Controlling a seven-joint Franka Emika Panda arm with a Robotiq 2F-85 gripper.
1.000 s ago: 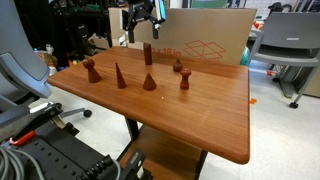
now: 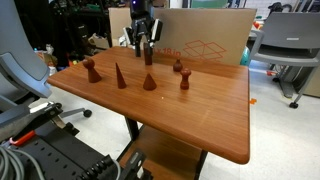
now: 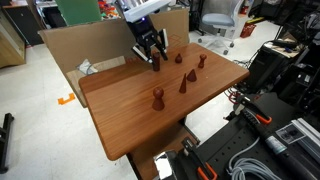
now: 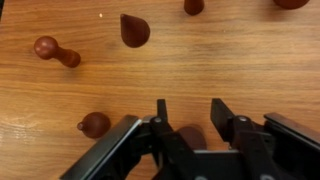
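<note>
My gripper (image 2: 143, 50) hangs over the far part of the wooden table, its fingers pointing down. Right by the fingers stands a dark brown upright cylinder (image 2: 148, 60), also visible as the cylinder (image 3: 156, 64) in exterior view 2. Looking down in the wrist view, the round top of the cylinder (image 4: 193, 138) shows between and below the spread fingers of the gripper. A clear gap separates the fingertips. Whether either finger touches the cylinder cannot be made out.
Other brown pieces stand around: a small knob (image 2: 178, 66), a pawn-like piece (image 2: 185, 79), a wide cone (image 2: 149, 82), a slim cone (image 2: 120, 77) and a larger pawn-like piece (image 2: 92, 70). The table's right part (image 2: 222, 105) is bare.
My gripper has come down, from above the cylinder to right at its top. The pieces on the table have stayed put.
</note>
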